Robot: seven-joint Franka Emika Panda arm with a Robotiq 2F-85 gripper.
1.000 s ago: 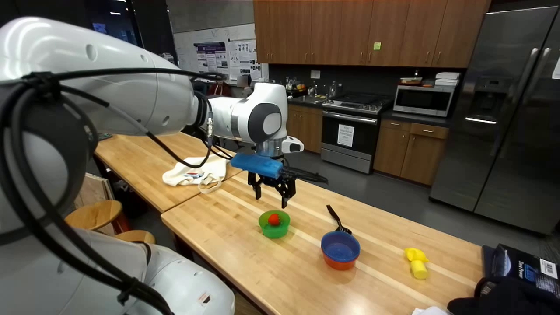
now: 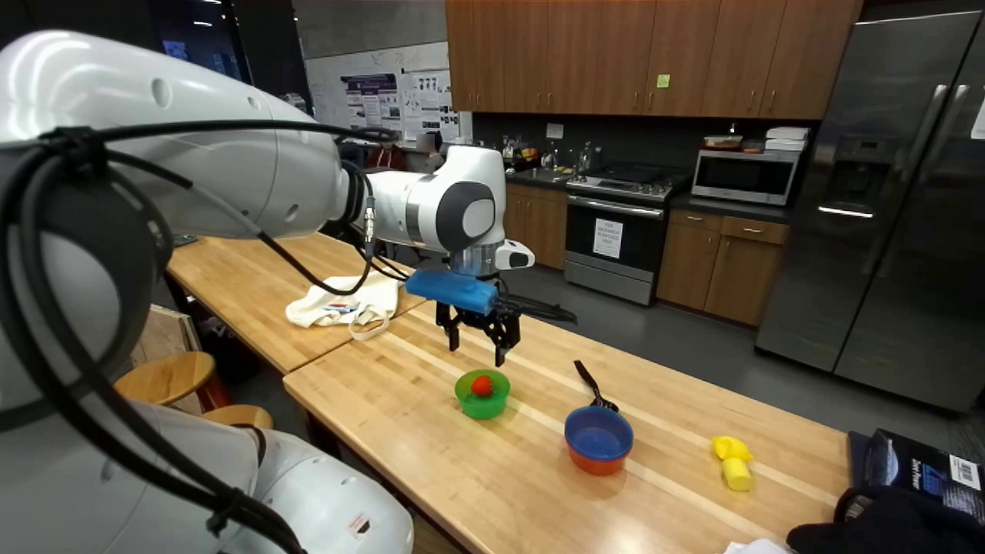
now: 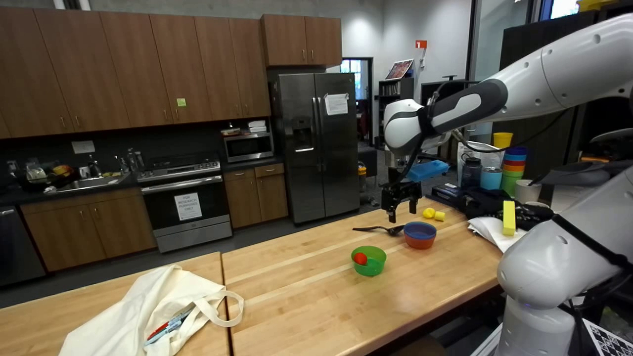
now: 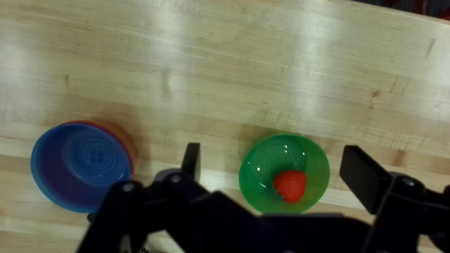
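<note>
My gripper is open above the table, its two black fingers (image 4: 366,179) wide apart with nothing held between them. Below it, seen through the gap in the wrist view, is a green bowl (image 4: 270,151) with a red strawberry-like piece (image 4: 291,185) lying inside. To the left in that view, a blue bowl (image 4: 95,156) sits nested in an orange-red one (image 2: 596,462). In exterior view 1 the fingertips hang above and behind the green bowl (image 2: 494,406), clear of it.
A black utensil (image 2: 591,380) lies behind the nested bowls. Yellow objects (image 2: 734,462) rest farther right, near a dark box (image 2: 928,475) and black cloth (image 2: 877,526). A white cloth bag (image 3: 142,311) lies on the adjoining table. The table's near side is bare.
</note>
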